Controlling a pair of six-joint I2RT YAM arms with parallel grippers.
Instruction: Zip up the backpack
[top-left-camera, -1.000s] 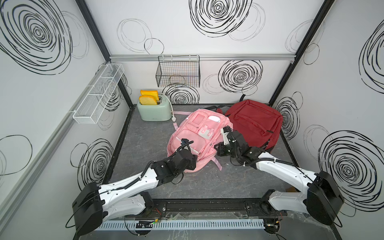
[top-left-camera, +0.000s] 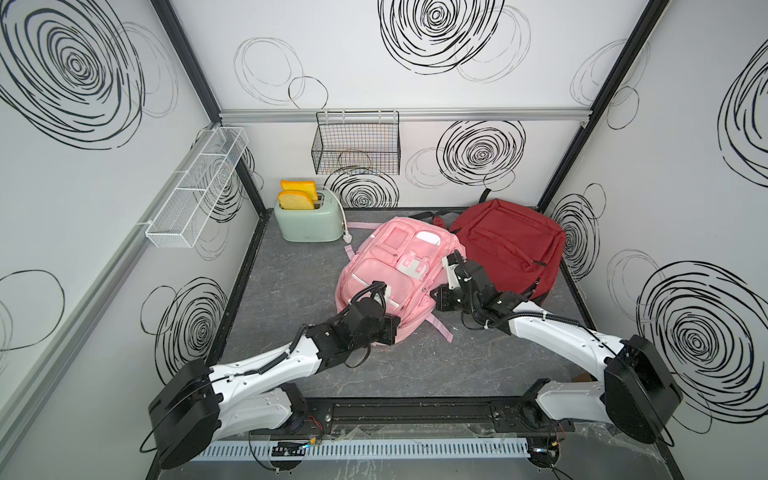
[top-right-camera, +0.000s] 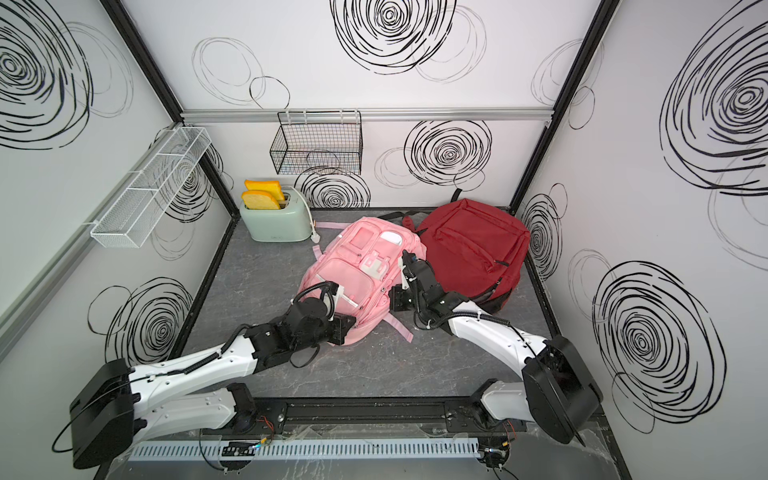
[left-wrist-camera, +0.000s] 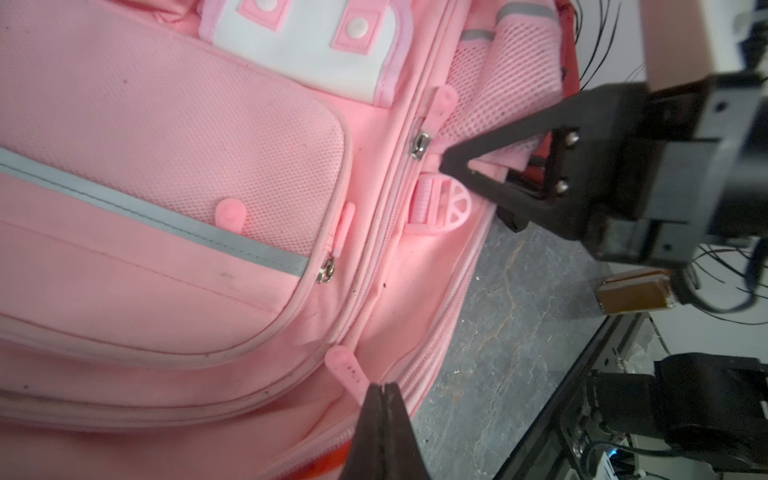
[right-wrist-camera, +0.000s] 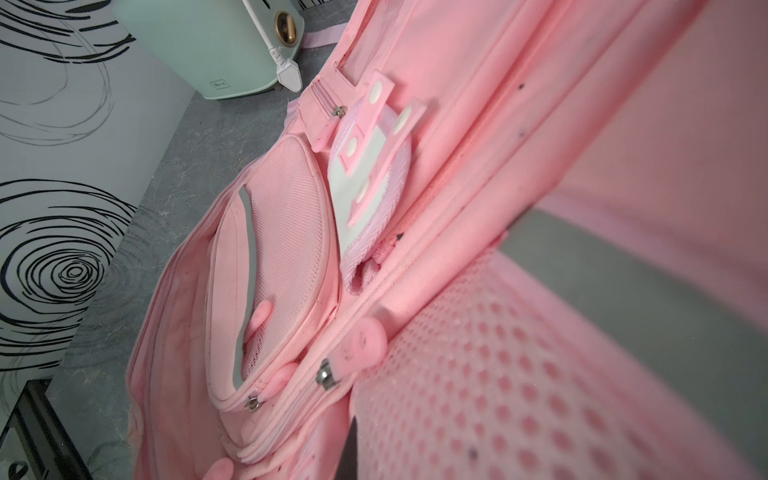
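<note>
The pink backpack (top-left-camera: 400, 256) lies face up on the grey table. In the left wrist view my left gripper is shut at the bag's lower right edge, just by a pink zipper pull (left-wrist-camera: 345, 368); whether the pull is between its tips is unclear. Another pull (left-wrist-camera: 436, 112) sits higher on the same side. My right gripper (top-right-camera: 400, 297) is at the bag's right side; in the right wrist view its fingertips are mostly hidden against the mesh side pocket (right-wrist-camera: 512, 384), near a zipper pull (right-wrist-camera: 360, 348).
A red backpack (top-left-camera: 508, 240) lies behind right, beside the pink bag. A green toaster (top-left-camera: 308, 224) with yellow slices stands back left. Wire baskets (top-left-camera: 356, 140) hang on the walls. Bare table (top-left-camera: 272, 304) shows at left and front.
My left gripper has moved slightly rightward along the bag's lower part. The right arm has shifted slightly, and the pink strap at the front has moved a little right.
</note>
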